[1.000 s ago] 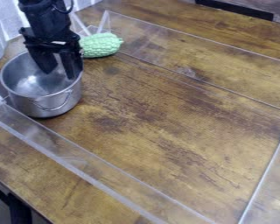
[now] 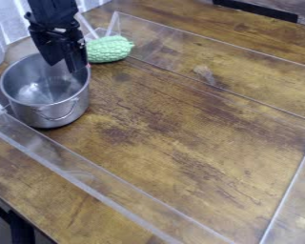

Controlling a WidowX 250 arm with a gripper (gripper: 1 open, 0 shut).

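Note:
A steel pot [image 2: 43,101] stands at the left of the wooden table. My black gripper [image 2: 64,55] hangs over the pot's back rim, reaching just inside the top. Whether it is open or shut, or holds anything, is too dark to tell. A pale green corn-like object [image 2: 110,49] lies to the right of the gripper, behind the pot.
Clear plastic panels border the work area at front left, back and right. The middle and right of the wooden table [image 2: 193,133] are bare.
My gripper has risen and moved back slightly, so more of the pot's inside shows.

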